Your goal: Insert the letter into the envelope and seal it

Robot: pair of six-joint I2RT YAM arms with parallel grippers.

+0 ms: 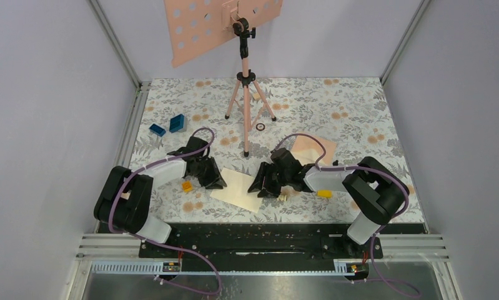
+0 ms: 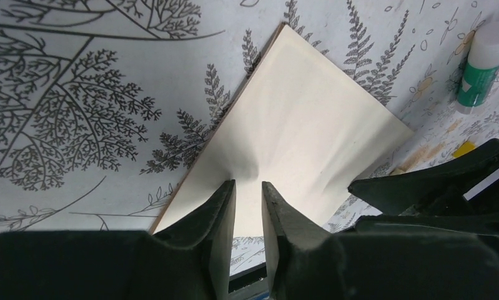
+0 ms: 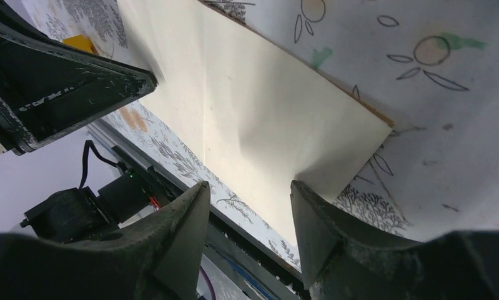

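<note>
A cream paper sheet [image 1: 234,190] lies on the patterned mat between the grippers, a vertical crease showing in the right wrist view [image 3: 247,112]. My left gripper [image 1: 218,184] is down at its left end, fingertips close together on the paper's surface [image 2: 248,185]; whether they pinch it is hard to tell. My right gripper [image 1: 256,189] is at the other end, fingers part open over the sheet, one tip touching it near its edge [image 3: 250,190].
A peach envelope-like sheet [image 1: 315,144] lies behind the right arm. A glue stick [image 2: 484,65], a yellow block [image 1: 325,194], blue boxes [image 1: 178,124] and a tripod stand [image 1: 247,112] are around. The back right of the mat is clear.
</note>
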